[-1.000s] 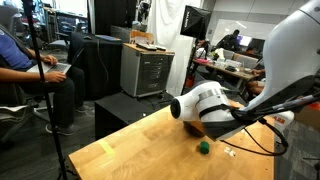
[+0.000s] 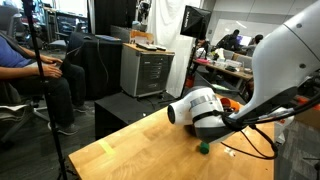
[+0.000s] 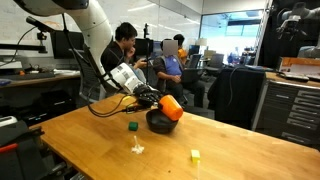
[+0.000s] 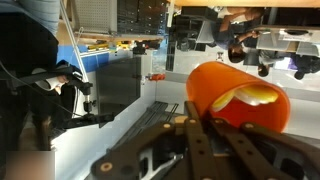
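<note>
My gripper [image 3: 153, 98] is shut on an orange cup [image 3: 171, 108], which leans well over to one side. Directly under and beside the cup is a black bowl [image 3: 160, 122] on the wooden table; its inside is hidden. In the wrist view the cup [image 4: 212, 84] fills the space ahead of the fingers, and something pale yellow [image 4: 258, 94] shows inside its mouth. Part of the orange cup [image 2: 232, 104] appears behind the arm in exterior view 1. How the fingers meet the cup is too dark to make out.
A green block [image 3: 133, 126] and a small white object [image 3: 138, 149] lie on the near side of the bowl. Farther right is a yellow block [image 3: 195, 157]. The table's right half is clear. People sit behind the table.
In exterior view 1 more orange now shows behind the arm, and the arm's wrist has shifted slightly. The green block has stayed in place.
</note>
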